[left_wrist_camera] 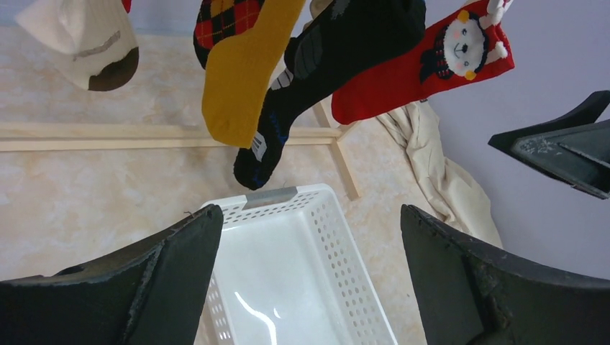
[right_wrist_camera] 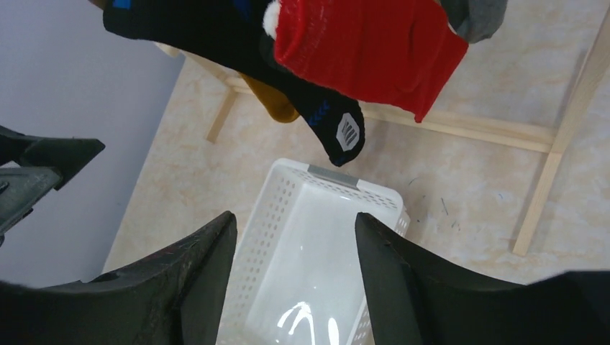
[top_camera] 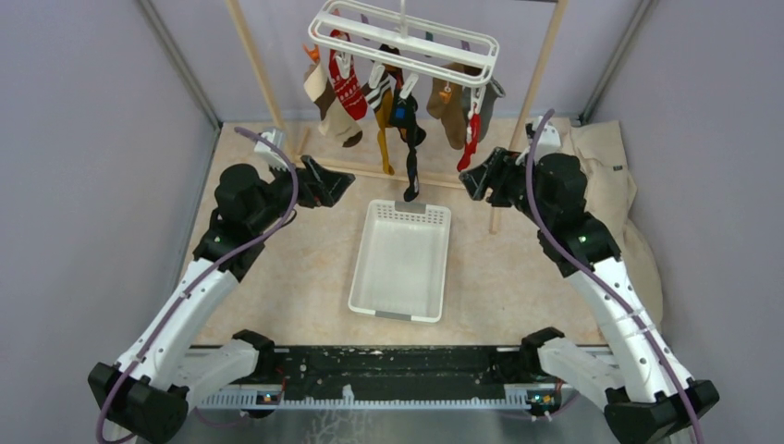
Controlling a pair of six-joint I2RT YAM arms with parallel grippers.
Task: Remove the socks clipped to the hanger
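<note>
Several socks hang by clips from a white hanger [top_camera: 404, 42] at the top of the top view. A red sock [top_camera: 470, 143] is the lowest on the right side, and it fills the upper part of the right wrist view. Near the middle hang a black sock [top_camera: 412, 171] and a mustard sock [top_camera: 384, 139]; a red patterned sock [top_camera: 347, 88] is farther left. My right gripper [top_camera: 471, 188] is part open just below the red sock, nothing between its fingers. Left of the basket, my left gripper [top_camera: 342, 192] stands open and empty, apart from the socks.
An empty white basket [top_camera: 354, 259] stands on the table between the arms. Wooden rack posts [top_camera: 254, 65] rise on both sides, joined by a low bar [top_camera: 444, 183]. Beige cloth [top_camera: 638, 268] lies at the right edge.
</note>
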